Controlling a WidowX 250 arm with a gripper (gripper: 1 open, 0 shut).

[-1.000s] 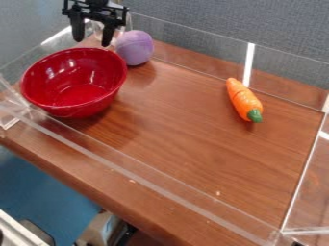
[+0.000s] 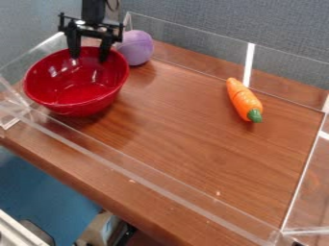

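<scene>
My black gripper [image 2: 90, 46] hangs at the top left, over the back rim of a red bowl [image 2: 75, 94], its fingers pointing down; whether anything is between them is hard to make out. A purple round object [image 2: 137, 46] sits just right of the gripper, behind the bowl. An orange toy carrot [image 2: 243, 98] with a green tip lies apart on the right side of the wooden table.
Clear low walls edge the wooden table [image 2: 193, 163] on its sides. A grey wall stands behind. The middle and front of the table are bare; blue floor shows at the lower left.
My gripper has moved down and slightly left, toward the bowl's back rim. The bowl, purple object and carrot have not visibly moved.
</scene>
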